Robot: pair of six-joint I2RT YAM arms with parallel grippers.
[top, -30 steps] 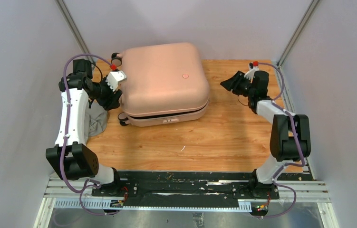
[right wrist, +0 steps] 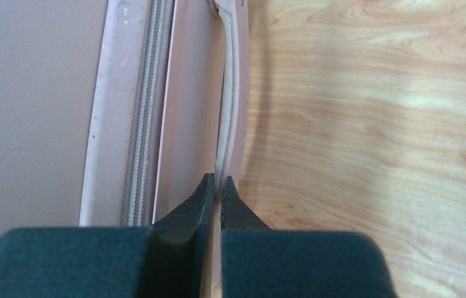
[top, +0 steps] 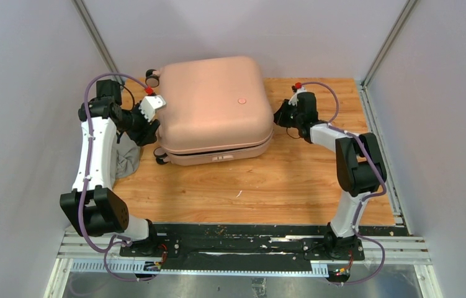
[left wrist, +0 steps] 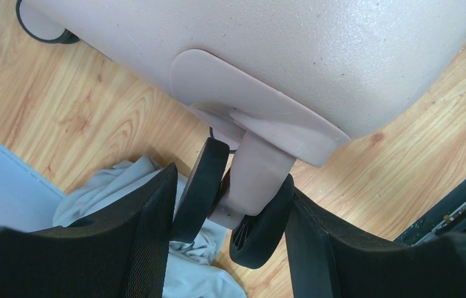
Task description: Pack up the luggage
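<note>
A closed pink suitcase (top: 211, 102) lies flat at the back centre of the wooden table, a dark gap along its front seam. My left gripper (top: 146, 130) is at its left end; in the left wrist view its fingers straddle one of the suitcase's black caster wheels, partly open around it. On the other end, my right gripper (top: 278, 117) meets the suitcase's side. In the right wrist view its fingertips are shut at the thin pale rim (right wrist: 233, 93), beside a zipper (right wrist: 146, 112); whether the rim is pinched between them is hard to tell.
A grey cloth (top: 128, 158) lies on the left of the table under the left arm. Bare table (top: 236, 198) is clear in front of the suitcase and at the right. Walls close in the back and sides.
My right gripper has moved left from open table to the suitcase's right side. The left arm and suitcase look nearly unchanged.
</note>
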